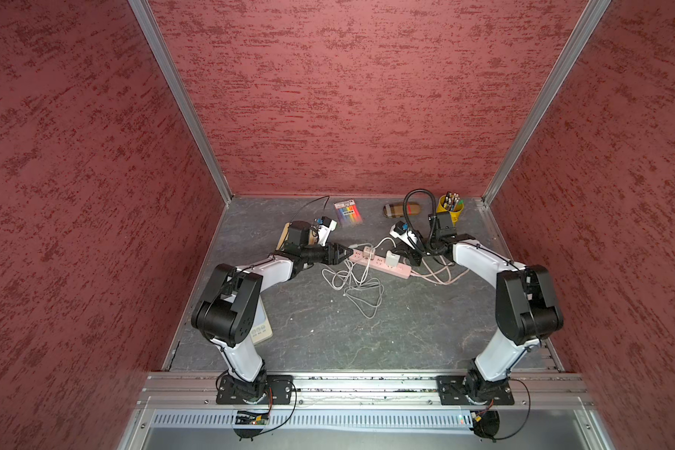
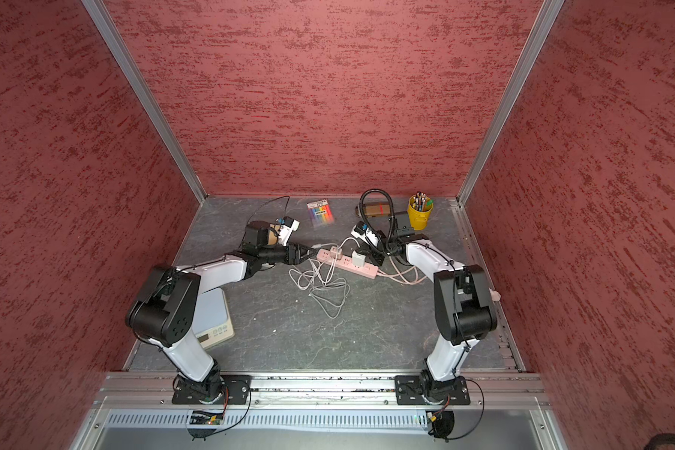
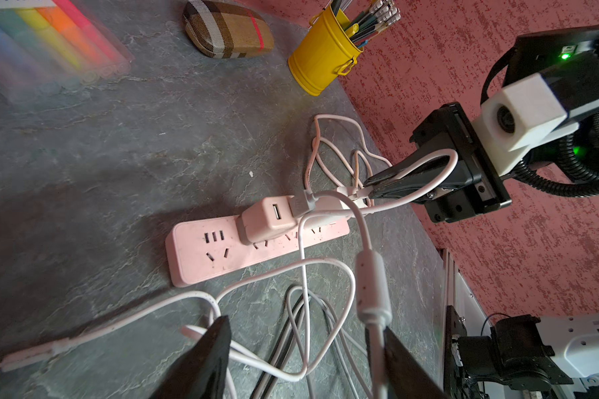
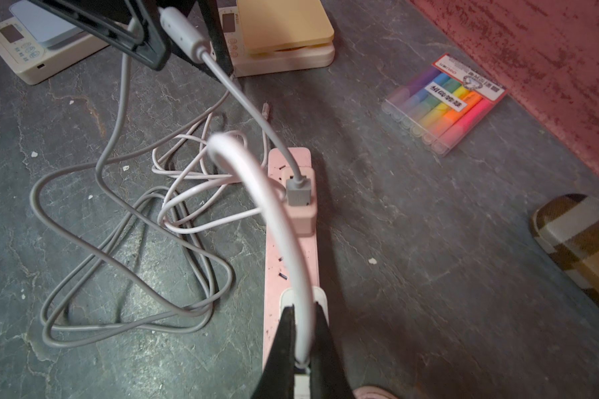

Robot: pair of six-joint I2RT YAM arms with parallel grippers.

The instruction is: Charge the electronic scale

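A beige scale with a blue-grey pan point(image 4: 34, 56) lies at the left of the table, partly under my left arm in the top views. Another scale with a yellow top point(image 4: 286, 26) sits behind my left gripper. That gripper is open; a grey cable with a thick bead point(image 3: 373, 286) runs in front of its right finger. My right gripper is shut on the white cable point(image 4: 279, 229) near its connector end, above the pink power strip point(image 3: 203, 256). A pink USB adapter point(image 3: 269, 218) in the strip carries the grey cable's plug point(image 4: 299, 191).
Loose cable coils point(image 1: 363, 288) lie in front of the strip. A marker pack point(image 1: 348, 212), a plaid case point(image 1: 402, 210) and a yellow pen bucket point(image 1: 450, 210) stand at the back. The front middle is clear.
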